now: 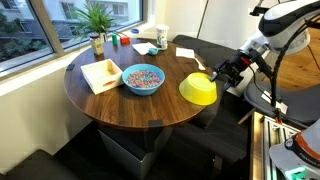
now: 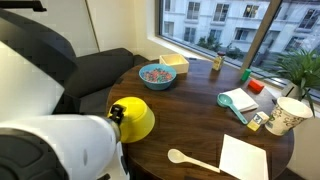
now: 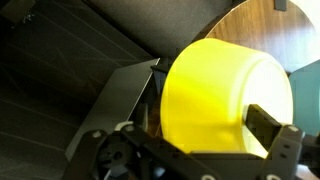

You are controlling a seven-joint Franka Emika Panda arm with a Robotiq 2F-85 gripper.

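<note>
A yellow bowl (image 1: pixel 198 89) is at the right edge of the round wooden table. It looks wider toward the bottom in exterior view 1, but I cannot tell for sure which way up it is. My gripper (image 1: pixel 226 76) is just to its right, close to the rim. In the wrist view the bowl (image 3: pixel 205 92) fills the middle, and my gripper's dark fingers (image 3: pixel 262 126) stand wide apart, the right one in front of the yellow surface. The arm hides part of the bowl (image 2: pixel 140 122) in exterior view 2. Whether a finger touches it is unclear.
A blue bowl of small reddish items (image 1: pixel 144 80) and a cream box (image 1: pixel 101 75) sit across the table. A wooden spoon (image 2: pixel 192 159), white paper (image 2: pixel 243 158), a teal scoop (image 2: pixel 232 106) and a potted plant (image 2: pixel 298 75) are also there. Mid-table is clear.
</note>
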